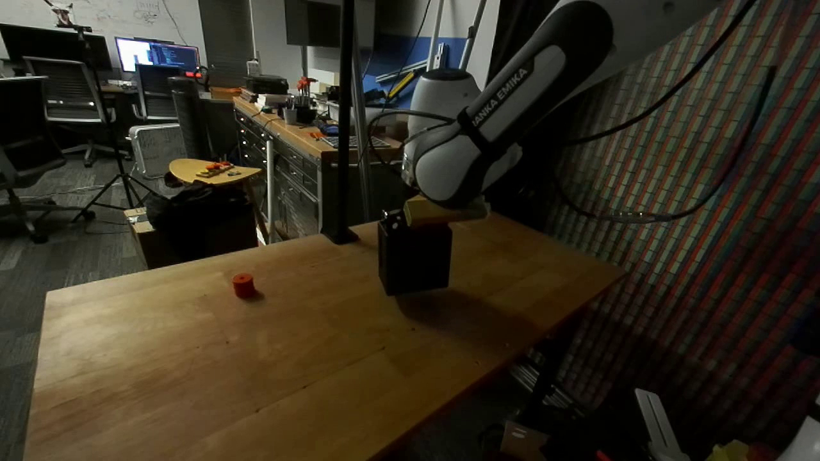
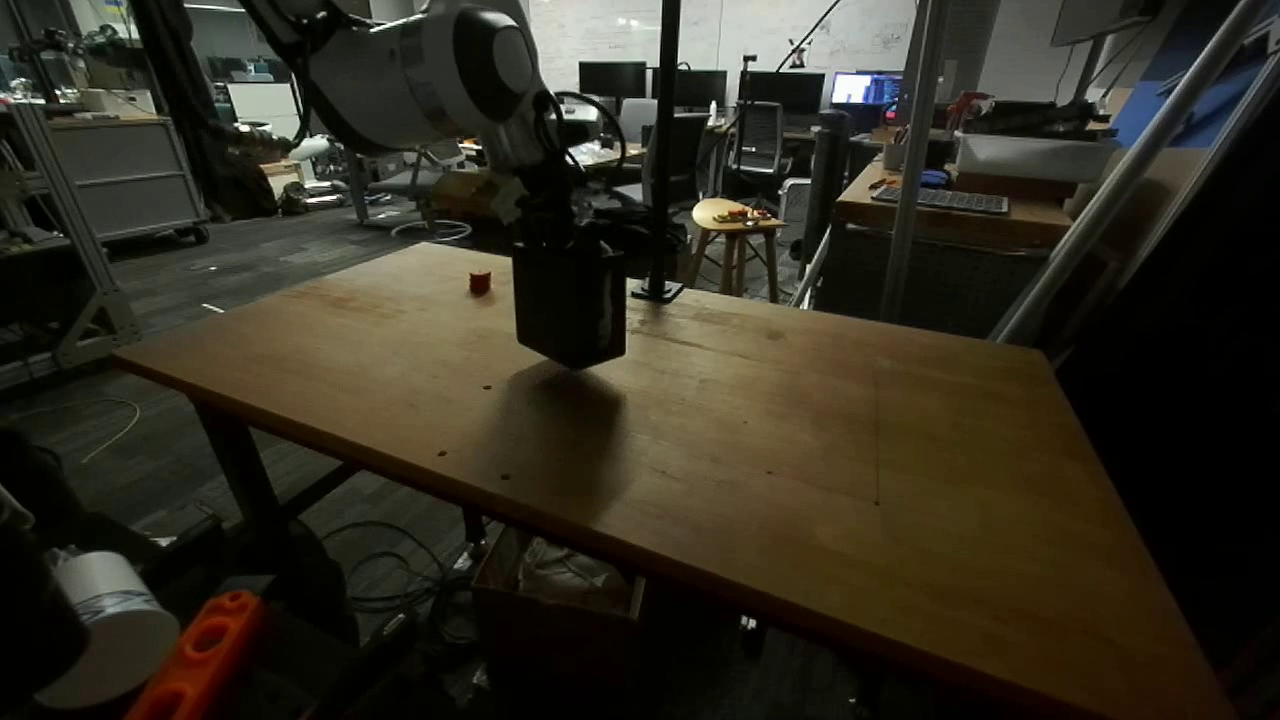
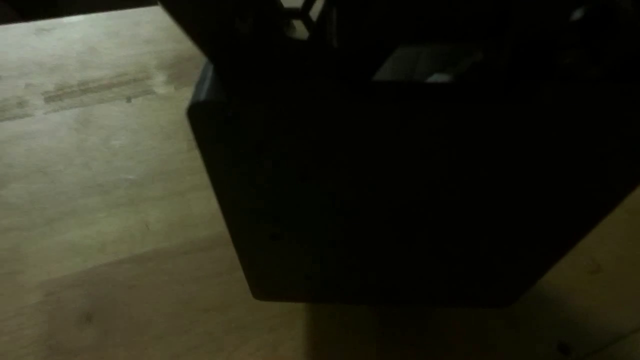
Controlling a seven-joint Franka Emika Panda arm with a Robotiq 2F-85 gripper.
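Observation:
A tall black box (image 1: 415,258) hangs just above the table, its shadow spread on the wood beneath it. My gripper (image 2: 554,230) is at the top of this box, its fingers open; the fingertips are lost in the dark, and how the box is borne cannot be made out. In the wrist view the black box (image 3: 384,198) fills most of the picture, hiding what lies below. A small red cylinder (image 1: 243,287) stands apart on the table, left of the box in exterior view 1.
The wooden table (image 1: 230,369) is otherwise clear, with wide free room toward its near side. A black upright post (image 2: 659,288) is fixed at the table's edge, close to the box. Beyond that edge stands a stool (image 2: 738,217) with small things on it.

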